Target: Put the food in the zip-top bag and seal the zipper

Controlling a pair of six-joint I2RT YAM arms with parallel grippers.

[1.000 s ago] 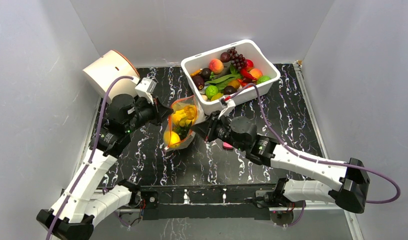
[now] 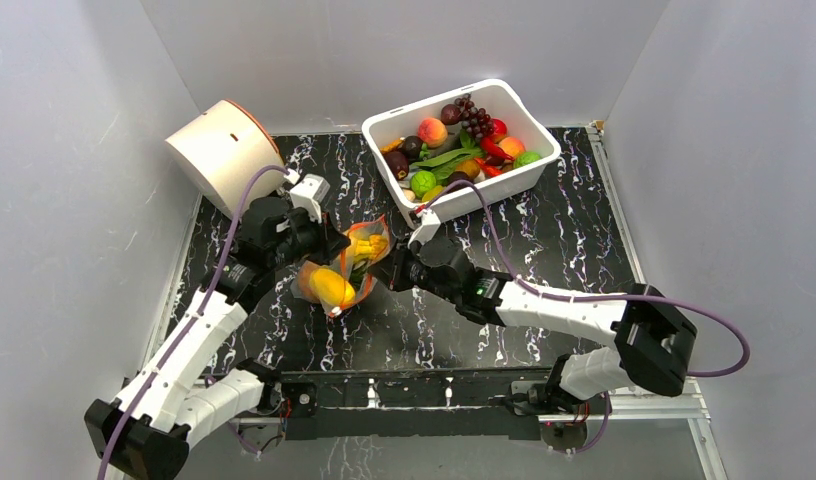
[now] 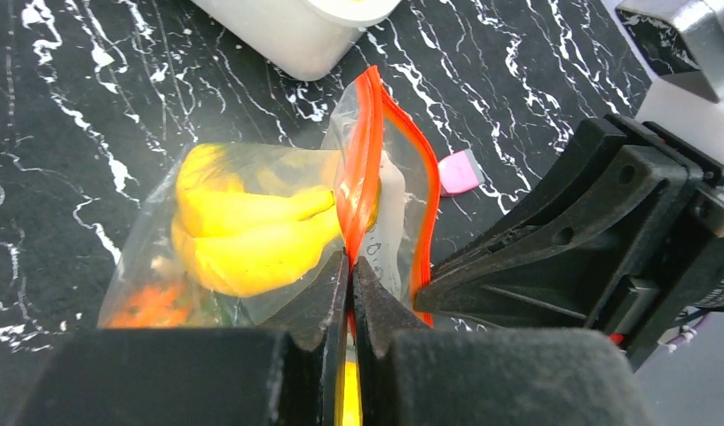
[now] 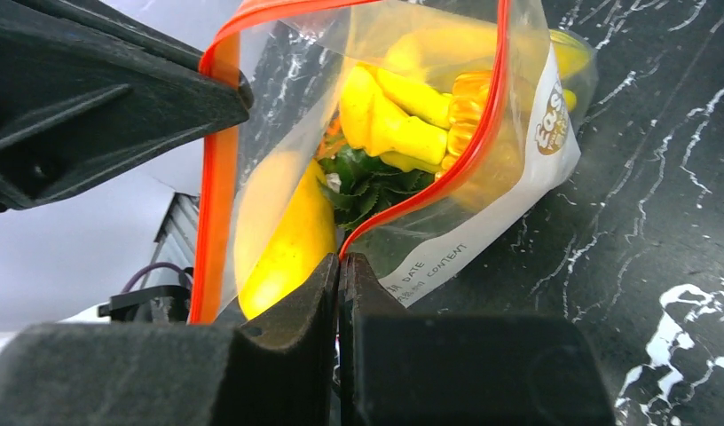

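Note:
A clear zip top bag (image 2: 308,284) with an orange-edged mouth stands on the dark table, holding yellow food and some green leaves. In the right wrist view, a yellow mango-like piece (image 4: 292,232), yellow peppers (image 4: 385,111) and dark green leaves (image 4: 367,182) show through the open mouth. My left gripper is shut on the orange rim (image 3: 363,151), which runs in between its fingertips. On another stretch of that rim (image 4: 412,200), my right gripper is likewise shut. The two grippers are close together, and the mouth gapes between them.
A white bin (image 2: 384,170) full of fruit and vegetables stands at the back. At the back left lies a cream cylinder (image 2: 209,155) on its side. A small pink and white item (image 3: 460,172) rests on the table beyond the bag. The right part of the table is clear.
My right gripper and the bag have moved left. Since about a second ago, my left gripper has come right and nearer the front, close to the right one; the bag's mouth is narrower and folded.

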